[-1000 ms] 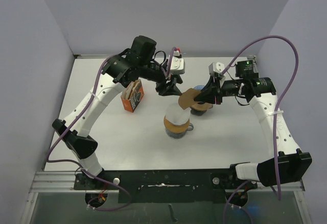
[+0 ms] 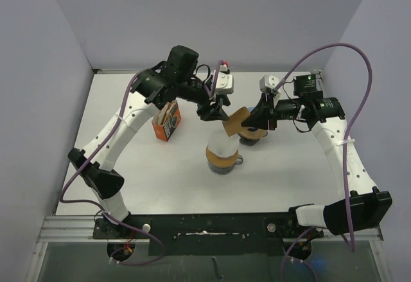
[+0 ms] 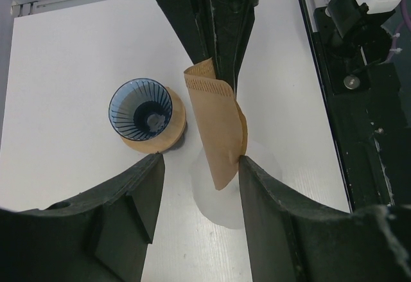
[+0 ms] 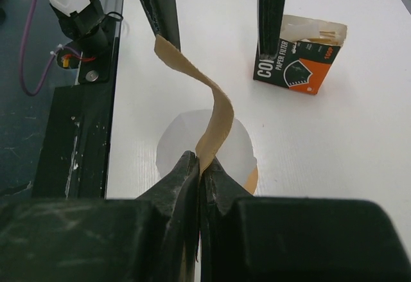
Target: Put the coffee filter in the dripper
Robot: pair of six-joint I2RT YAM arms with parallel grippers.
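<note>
The brown paper coffee filter is pinched along one edge by my right gripper, which is shut on it. Its free part bends upward in the right wrist view. My left gripper is open; the filter's lower corner appears close to one of its fingers, contact unclear. A ribbed, dark-blue dripper on a wooden base sits beyond, partly hidden by the right gripper in the top view. Below the filter stands a grey mug carrying a wooden collar and a round white top.
An orange and black paper filter box, its top open with papers showing, stands on the left of the table. The white tabletop is clear at the front left and front right.
The filter has shifted slightly to the left with my right gripper, and it shows narrower from above. The left arm has hardly moved.
</note>
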